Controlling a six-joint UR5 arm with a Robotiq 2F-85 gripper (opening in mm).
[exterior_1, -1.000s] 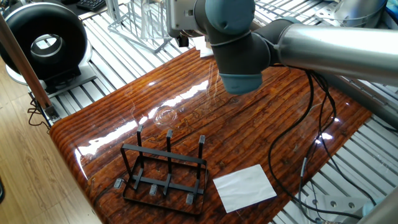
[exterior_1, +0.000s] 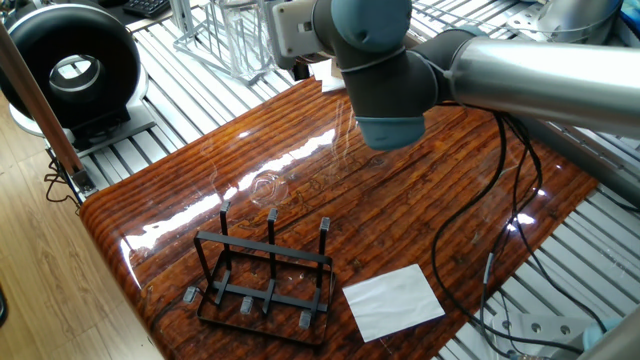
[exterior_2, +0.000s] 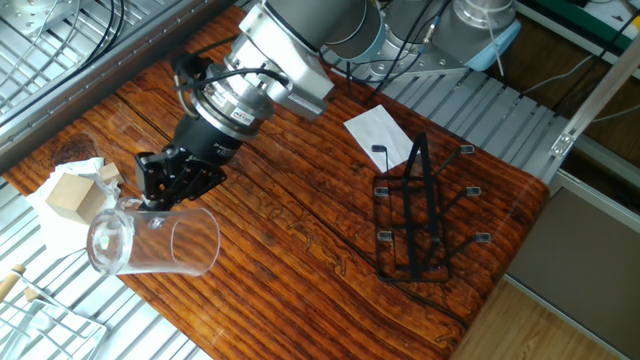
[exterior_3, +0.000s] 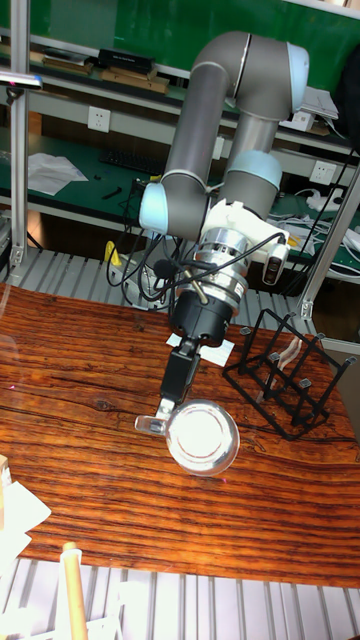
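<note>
A clear glass mug (exterior_2: 196, 243) hangs from my gripper (exterior_2: 152, 203) by its handle side. In exterior view 3 the gripper (exterior_3: 167, 409) appears shut on the mug's handle (exterior_3: 151, 425), and the round of the mug (exterior_3: 202, 437) faces that camera. The mug looks held clear of the wooden table, lying over on its side in exterior view 2. Exterior view 1 hides the fingertips behind the arm and beyond the frame's top. A black metal rack (exterior_1: 265, 290) with upright prongs stands empty on the table, well apart from the mug.
A white sheet (exterior_1: 394, 302) lies beside the rack. Wooden blocks (exterior_2: 77, 198) rest on white paper at the table's edge, close to the mug in exterior view 2. A wire rack with wooden handles (exterior_2: 40, 315) stands off the table. The table's middle is clear.
The wrist has shifted very slightly in exterior view 1. The rack and white sheet have stayed in place.
</note>
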